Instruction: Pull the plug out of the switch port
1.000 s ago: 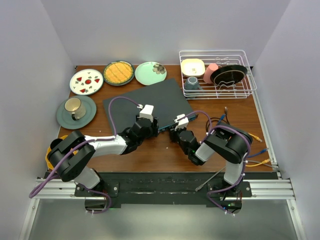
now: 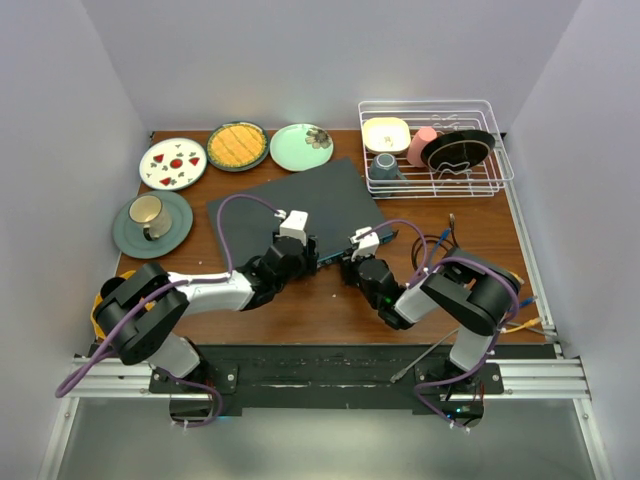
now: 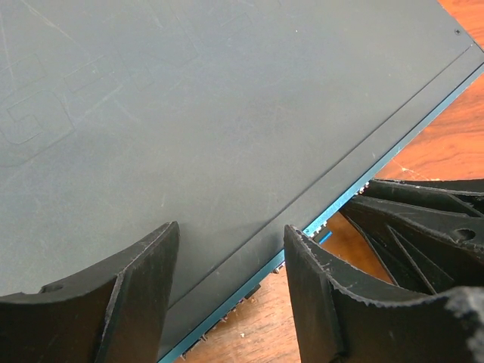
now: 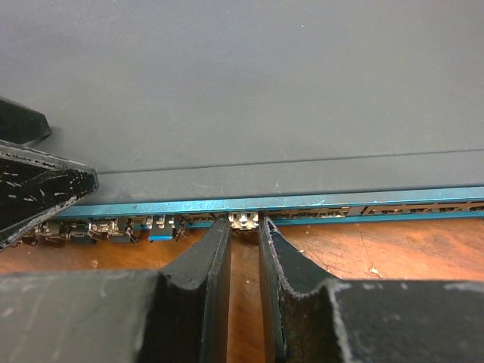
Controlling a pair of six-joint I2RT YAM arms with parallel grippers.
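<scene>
The grey switch [image 2: 290, 205] has a blue front edge with a row of ports [image 4: 408, 208]. My left gripper stands open over the switch's front strip; no plug shows between its fingers. My right gripper is at the port row, fingertips close together around a small pale metal connector or port part [image 4: 243, 220]; whether it grips it, I cannot tell. A small blue-tabbed piece [image 4: 162, 234] sits among the ports to the left. The tip of my other gripper shows at the left of the right wrist view.
A dish rack [image 2: 480, 180] stands at the back right, plates line the back left, and a mug [image 2: 147, 212] sits on a plate at the left. Loose cables [image 2: 517, 326] lie right of my right arm. Bare wood shows in front of the switch.
My right arm has shifted very slightly to the right and down in the top view. The left arm and the switch look unchanged.
</scene>
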